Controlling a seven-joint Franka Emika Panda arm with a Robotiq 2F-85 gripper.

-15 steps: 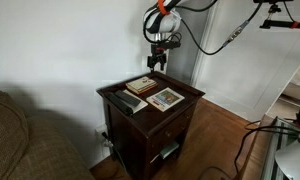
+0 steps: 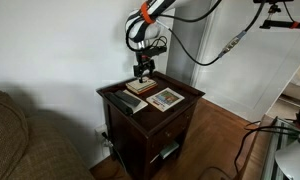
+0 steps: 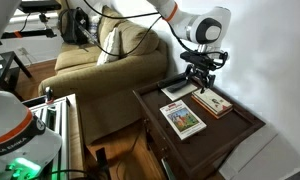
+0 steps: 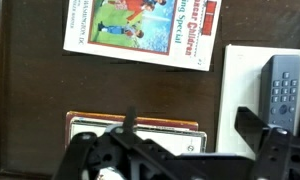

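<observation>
My gripper is open and hangs above the dark dresser top, with nothing between its fingers. In exterior view 1 the gripper [image 2: 144,74] is just above a small stack of books [image 2: 141,87] near the wall. The wrist view shows part of that stack [image 4: 82,127] at the bottom, largely hidden by the gripper. A picture-covered Boxcar Children book [image 4: 140,50] lies flat at the top of that view. At its right, a dark remote [image 4: 281,88] rests on a white book or pad [image 4: 240,75].
The dresser top [image 3: 218,145] has bare room around the books and along its edges. A wall [image 2: 50,50] stands close behind it. A brown sofa [image 3: 110,65] is off to one side, and cables [image 2: 245,140] hang near the floor.
In exterior view 1 the gripper has moved left and slightly down, from the far back corner to over the stack of books. The books and remote look unmoved.
</observation>
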